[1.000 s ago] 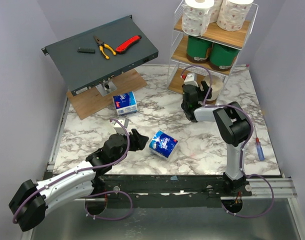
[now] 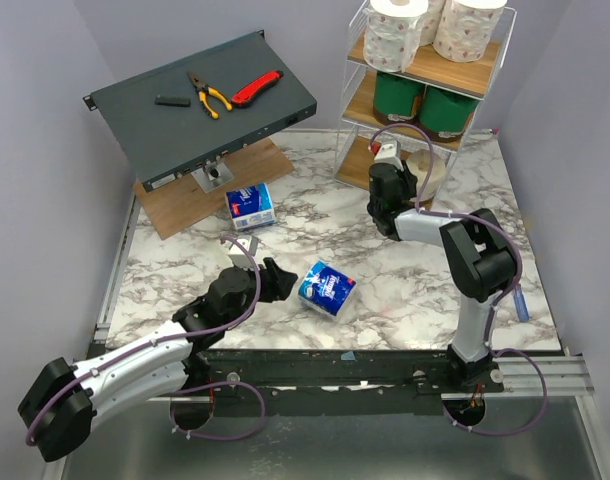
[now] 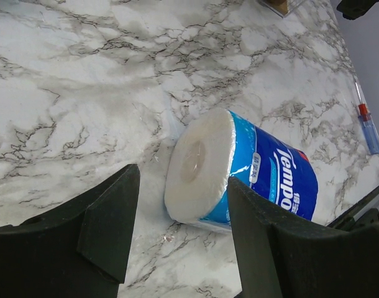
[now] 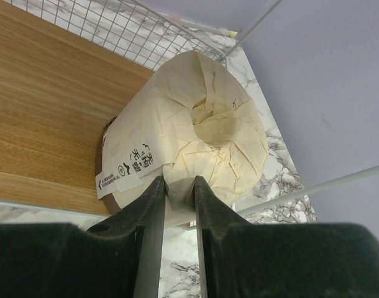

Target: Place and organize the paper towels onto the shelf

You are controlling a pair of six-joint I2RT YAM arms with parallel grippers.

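A paper roll in beige wrapping [image 4: 130, 139] stands upright at the right end of the lowest shelf board [image 4: 46, 136], its hollow end facing my right wrist camera. At its near edge is my right gripper, fingers a narrow gap apart with crumpled wrapping showing between the tips; whether they pinch it I cannot tell. A blue Tempo roll [image 2: 327, 289] lies on the marble table, its white end towards my left gripper, which stands open and empty. Farther back is another blue pack [image 2: 250, 206].
White patterned rolls [image 2: 393, 35] fill the top shelf; green rolls [image 2: 397, 97] stand on the middle one. A dark slanted panel [image 2: 135, 110] bears pliers [image 2: 209, 95] and a red tool [image 2: 256, 88]. A screwdriver [image 2: 521, 304] lies at the right. The central table is clear but for the blue Tempo roll.
My right arm has shifted slightly to the right at the lowest shelf, and the beige roll there has moved a little. My left arm and the blue packs stay put.
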